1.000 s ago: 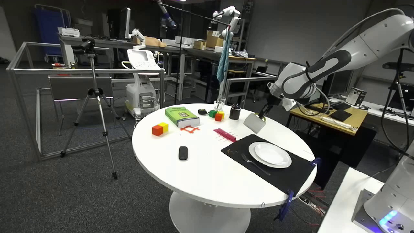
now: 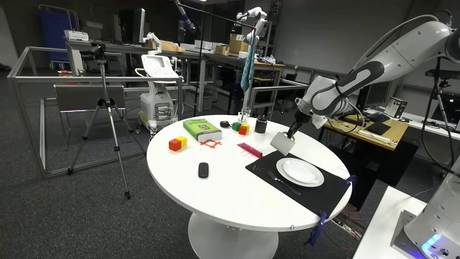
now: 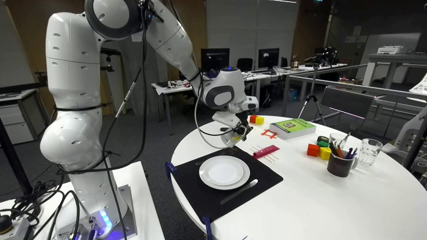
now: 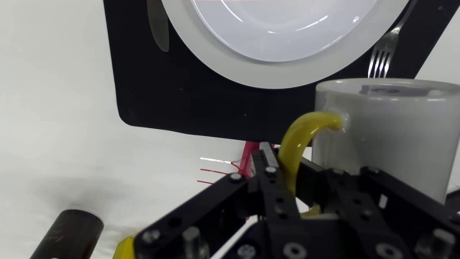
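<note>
A white mug (image 4: 388, 133) with a yellow handle (image 4: 297, 138) is in my gripper. The fingers are shut on the handle, one on each side of it. The mug body (image 2: 281, 143) hangs tilted beside the gripper (image 2: 294, 128), over or near the far edge of the black placemat (image 2: 317, 196). Whether its base touches anything cannot be told. White stacked plates (image 3: 226, 172) lie on the mat between a fork (image 4: 382, 54) and a knife (image 3: 239, 192).
A red strip with thin sticks (image 3: 265, 151) lies beside the mat. Farther off are a dark pen mug (image 3: 339, 164), a drinking glass (image 3: 370, 152), coloured cubes (image 3: 313, 150) and a green book (image 2: 202, 129). The near left tabletop holds only a black remote-like object (image 2: 203, 170).
In exterior view 1 the gripper and mug have shifted a little downward, toward the mat. The handle is still held; the tabletop things have not moved.
</note>
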